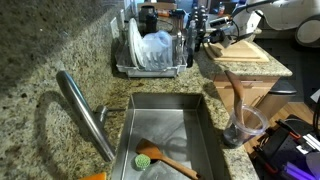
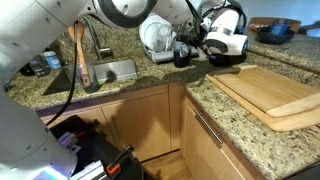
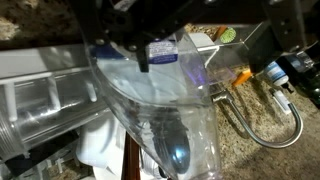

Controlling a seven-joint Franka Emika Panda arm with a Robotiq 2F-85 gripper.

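My gripper is open at the top of the wrist view. Just below its fingers, a clear plastic container (image 3: 195, 105) fills the middle of that view, with a dark spoon (image 3: 172, 138) showing through it. Whether the fingers touch the container's rim cannot be told. In the first exterior view the arm reaches in from the right, over the counter, to the right end of the dish rack (image 1: 160, 70). The second exterior view has the white arm (image 2: 222, 35) at the back, beside a dark utensil holder (image 2: 183, 53). The fingertips are too small to make out in both exterior views.
White plates (image 1: 155, 48) stand in the rack. The sink (image 1: 125, 165) holds a wooden spatula (image 1: 165, 158) and a green item (image 1: 143, 163). A clear pitcher (image 1: 243, 127) stands near the counter's front edge. Cutting boards (image 2: 262, 90) cover the right counter.
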